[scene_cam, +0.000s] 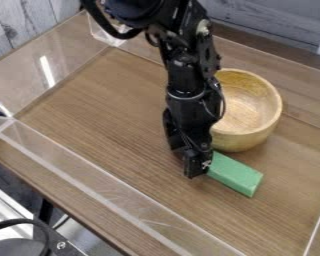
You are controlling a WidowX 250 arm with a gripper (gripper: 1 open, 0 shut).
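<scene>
The black gripper [195,150] hangs low over the middle of the wooden table, its lower end at the left end of a green block [235,175]. Its fingers are dark and overlap one another, so I cannot tell whether it is open or shut, or whether anything is between them. A wooden bowl [256,105] sits behind the block, partly hidden by the arm.
Bare tabletop [96,130] lies to the left and in front. A clear strip runs along the table's left edge, and a pale wall stands behind the back edge. A black cable lies at the bottom left.
</scene>
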